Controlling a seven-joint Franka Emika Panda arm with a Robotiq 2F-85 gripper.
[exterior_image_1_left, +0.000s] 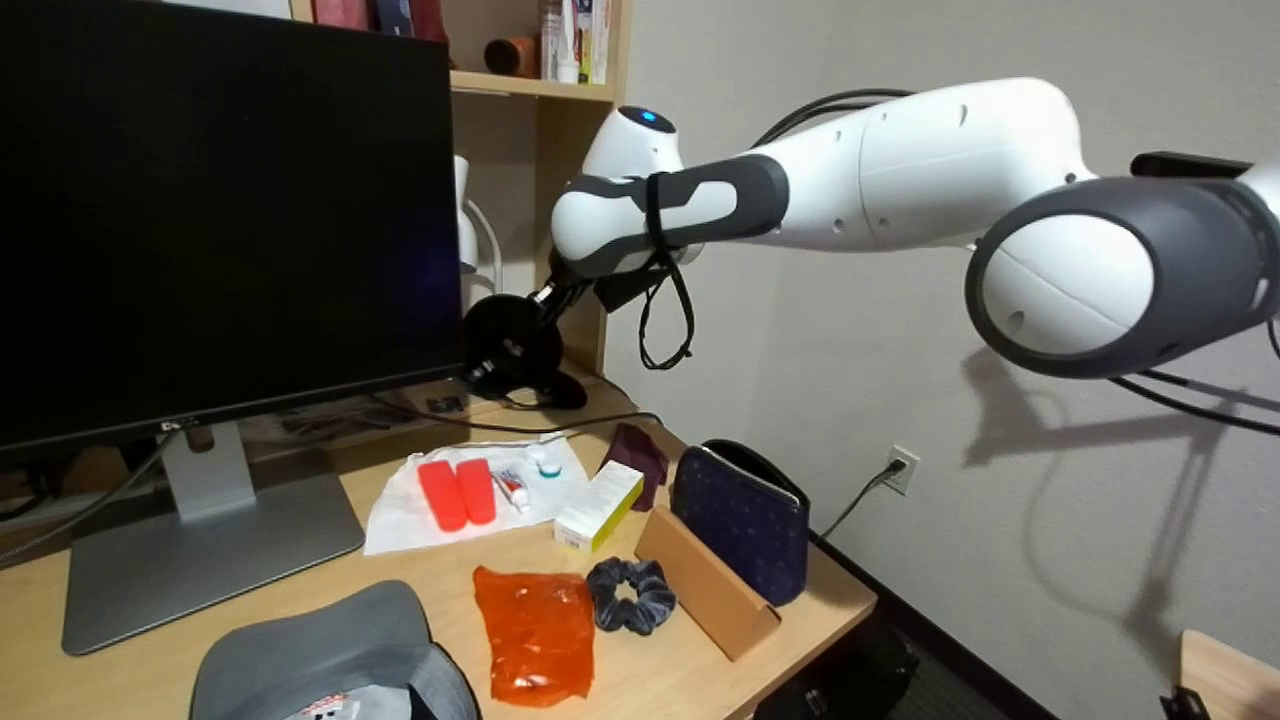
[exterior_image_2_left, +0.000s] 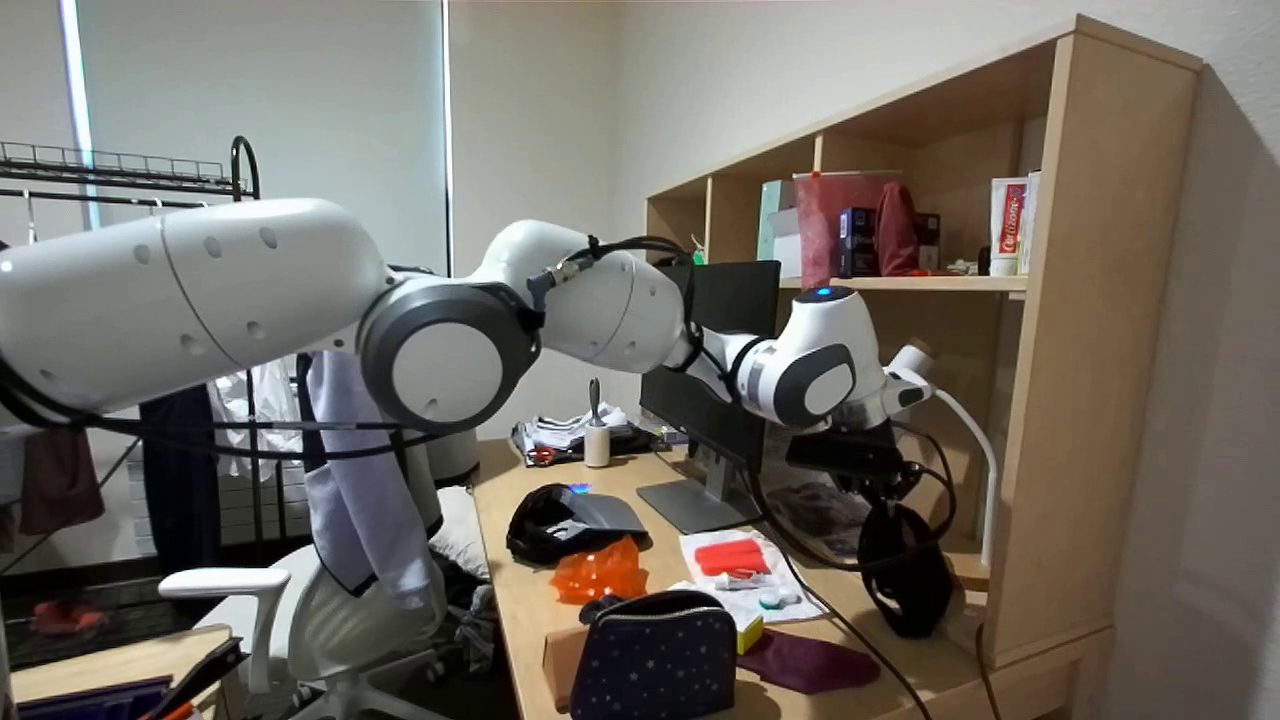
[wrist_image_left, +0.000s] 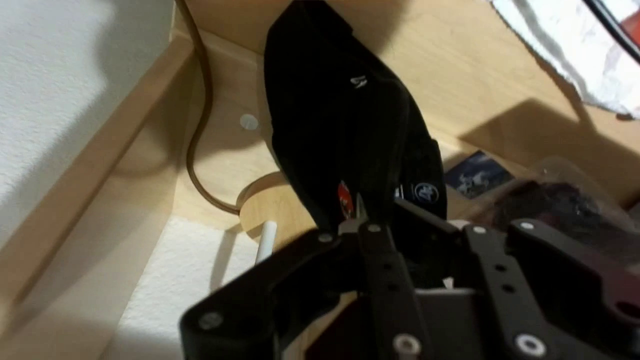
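Note:
My gripper is shut on a black cap (wrist_image_left: 342, 108), which has small white marks and a red patch. In the wrist view the cap extends away from the fingers, over the desk's back corner by the lamp base. From the first exterior view, the black cap (exterior_image_1_left: 513, 342) hangs below the wrist in front of the shelf's side. The second exterior view has the black cap (exterior_image_2_left: 906, 576) hanging under the gripper, close to the desk top; whether its lower edge touches cannot be made out.
A monitor (exterior_image_1_left: 228, 216) stands left of the cap; a white lamp (exterior_image_2_left: 978, 444) and shelf wall (exterior_image_2_left: 1080, 360) stand close behind. On the desk lie a grey cap (exterior_image_1_left: 324, 654), an orange bag (exterior_image_1_left: 536, 636), a scrunchie (exterior_image_1_left: 632, 595), a box (exterior_image_1_left: 600, 506) and a starry pouch (exterior_image_1_left: 741, 522).

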